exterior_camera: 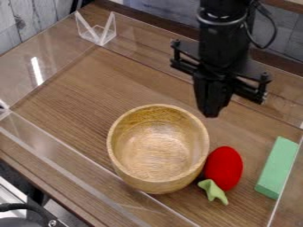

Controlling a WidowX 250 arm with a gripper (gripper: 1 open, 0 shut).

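The black robot arm reaches down from the top right, and its gripper (211,105) hangs over the wooden table, above and behind a round wooden bowl (151,147). The gripper is shut, with nothing seen between its fingers. To the right of the bowl lies a red object with a pale green leafy end, like a toy strawberry or radish (225,167). A mint-green block (275,167) lies at the far right.
A white wire or plastic stand (97,27) is at the back left. The left and middle back of the table (71,97) are otherwise clear. Dark cabling shows at the bottom left corner.
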